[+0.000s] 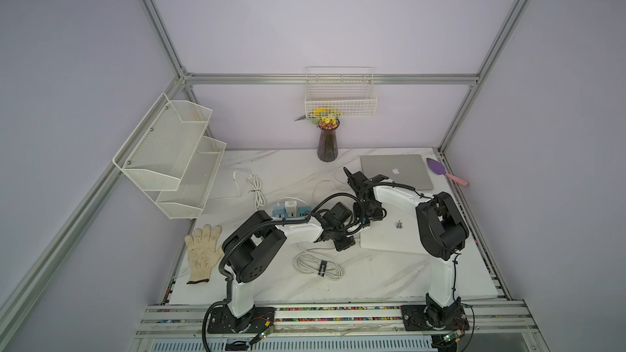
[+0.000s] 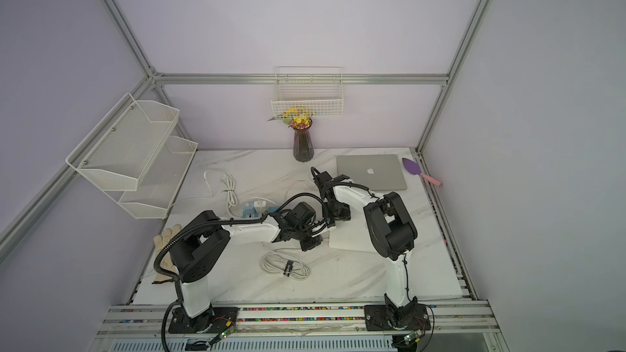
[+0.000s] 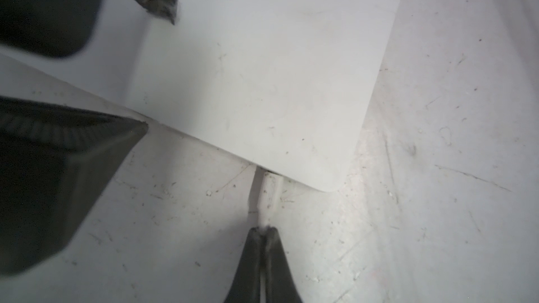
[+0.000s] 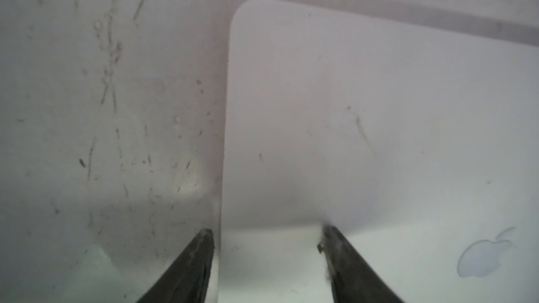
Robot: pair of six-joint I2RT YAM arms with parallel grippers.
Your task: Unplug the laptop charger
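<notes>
In the left wrist view my left gripper is shut on the slim white charger plug (image 3: 271, 193). The plug points at the side edge of the white laptop (image 3: 269, 95), near a rounded corner; its tip is at that edge, and I cannot tell whether it sits in the port. My right gripper is open over the same laptop (image 4: 393, 151), one fingertip on each side of its left edge. From above, both grippers meet at the laptop's left side, where the arms hide the plug.
A coiled white cable (image 1: 318, 265) lies at the front. Behind the left arm is a blue power strip (image 1: 291, 210). A grey laptop (image 1: 396, 171), a vase (image 1: 327, 144) and a glove (image 1: 203, 253) stand or lie around. The front right table is clear.
</notes>
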